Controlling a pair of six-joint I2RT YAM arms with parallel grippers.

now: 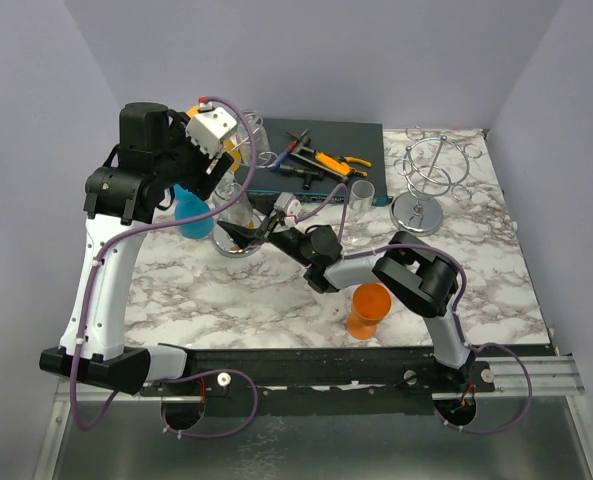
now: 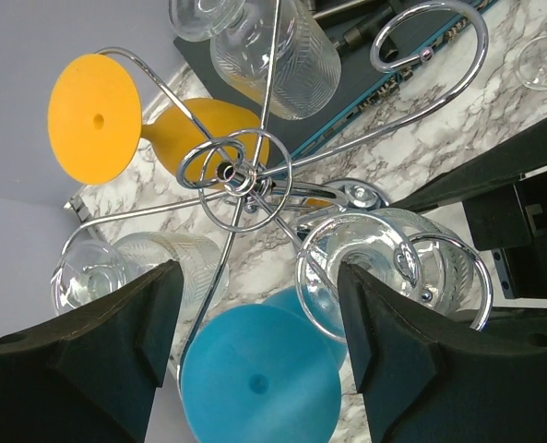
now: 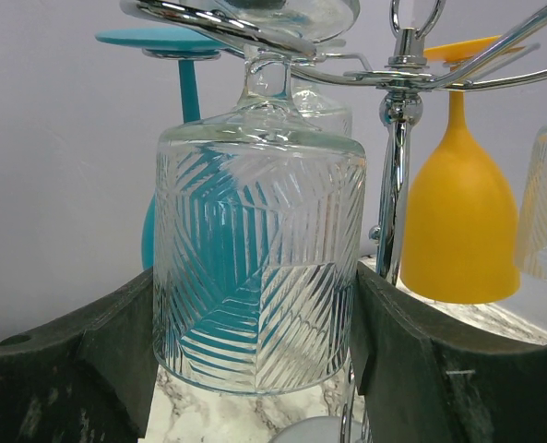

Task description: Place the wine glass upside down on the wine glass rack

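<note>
A clear patterned wine glass (image 3: 255,277) hangs upside down at a ring of the chrome rack (image 2: 219,212), its foot at the ring. My right gripper (image 1: 238,222) is shut on its bowl from the front right. My left gripper is above the rack, its fingers apart with nothing held between them; blue, yellow and other clear glasses on the rack lie beneath it in the left wrist view.
A second, empty rack (image 1: 416,210) stands at the right. An orange glass (image 1: 368,308) and a clear glass (image 1: 361,195) are on the marble table. A dark mat (image 1: 346,135) with tools lies at the back.
</note>
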